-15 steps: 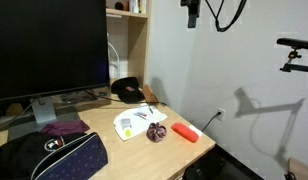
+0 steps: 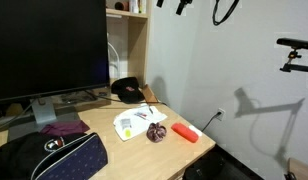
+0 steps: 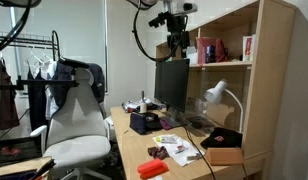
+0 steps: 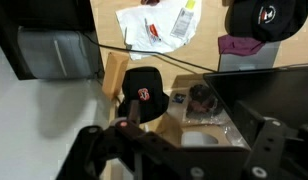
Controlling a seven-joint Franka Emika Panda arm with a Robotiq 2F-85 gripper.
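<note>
High above the desk, near the top edge of exterior view 1, hangs my gripper [image 2: 172,6]. It is also seen in exterior view 2, up by the shelf. Its fingers stand apart in the wrist view, with nothing visible between them. Far below on the wooden desk lie a red case [image 2: 186,132], a dark purple bunched cloth [image 2: 157,132] and white papers [image 2: 124,126] with small items on them. A black cap [image 4: 144,92] rests at the back, beside an orange-brown box [image 3: 225,156]. A dark blue pouch [image 2: 71,160] sits at the front left.
A large monitor [image 2: 49,50] rises from the desk's left side. In exterior view 2, a wooden shelf [image 3: 256,85] and a white lamp [image 3: 216,94] stand at the back. A maroon cloth [image 4: 239,45] lies by the monitor. Bare desk shows between pouch and red case.
In exterior view 1 my gripper has shifted left and slightly up, and it has turned so that its fingers show apart. The things on the desk have not moved.
</note>
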